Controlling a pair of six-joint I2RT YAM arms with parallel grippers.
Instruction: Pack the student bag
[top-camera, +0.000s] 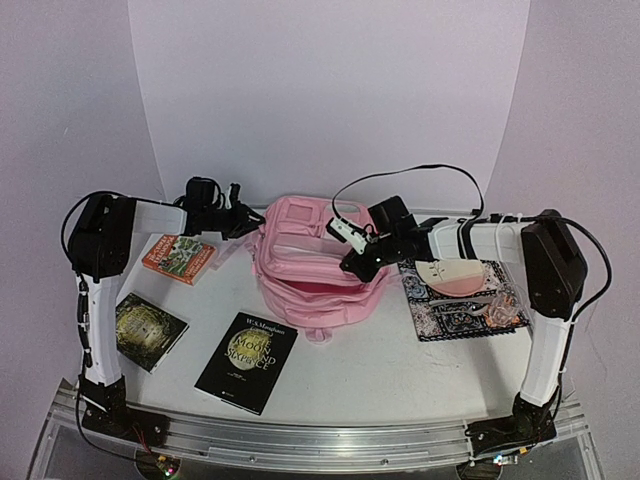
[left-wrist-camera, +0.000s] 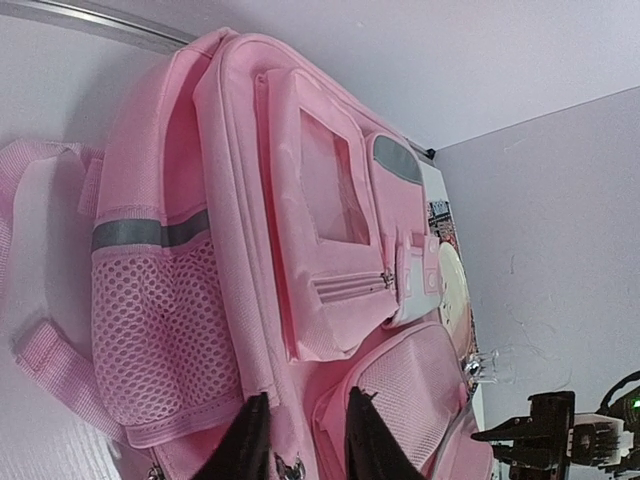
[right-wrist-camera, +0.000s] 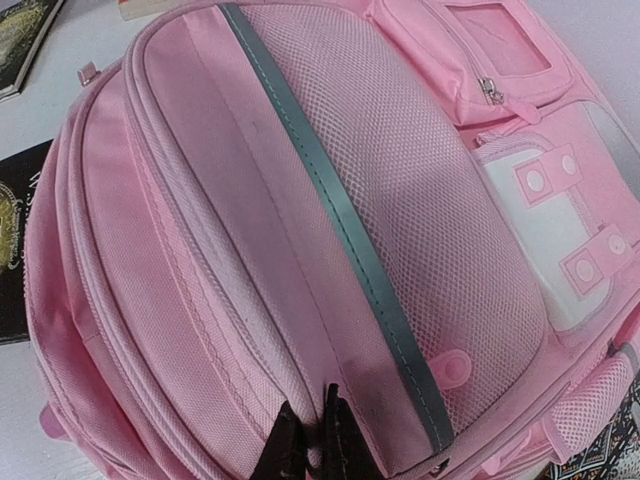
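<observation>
The pink bag (top-camera: 310, 265) lies in the middle of the table, its main opening gaping toward the front. My left gripper is at the bag's left side, its dark fingers apart. Pink cloth and a metal zipper pull (left-wrist-camera: 290, 467) show between and below them, not visibly clamped. In the right wrist view, my right gripper is closed on the pink piped edge (right-wrist-camera: 285, 385) of the bag's flap. A black book titled Moon and Sixpence (top-camera: 248, 362), a dark book (top-camera: 148, 330) and an orange book (top-camera: 180, 257) lie outside the bag.
On the right, a patterned folder (top-camera: 440, 320) carries a pale pink-and-white pouch (top-camera: 452, 275) and a clear item (top-camera: 502, 310). Bare table shows at the front right. The right arm's cable loops above the bag.
</observation>
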